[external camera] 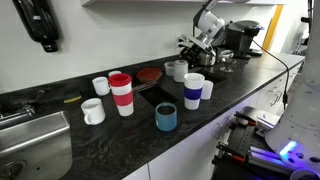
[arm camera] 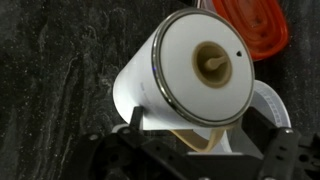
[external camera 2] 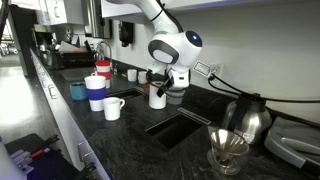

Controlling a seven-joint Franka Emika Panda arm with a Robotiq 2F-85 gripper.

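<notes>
A white canister (arm camera: 160, 85) with a pale round lid and a small wooden knob (arm camera: 212, 63) fills the middle of the wrist view. My gripper is open, its dark fingers (arm camera: 125, 142) spread near the canister's lower side in that view. Whether they touch it, I cannot tell. In exterior view 2 the gripper (external camera 2: 160, 80) is just above the white canister (external camera 2: 157, 97) near the back of the counter. From exterior view 1, the gripper (external camera: 189, 46) appears over the same canister (external camera: 181, 71).
Beside the canister lie a red object (arm camera: 252, 25) and another white container (arm camera: 268, 102). Striped cups (external camera: 121, 92), white mugs (external camera: 93, 111) and a teal mug (external camera: 166, 117) occupy the counter. A kettle (external camera 2: 252, 118) and metal dripper (external camera 2: 228, 150) stand right of the sink opening (external camera 2: 180, 132).
</notes>
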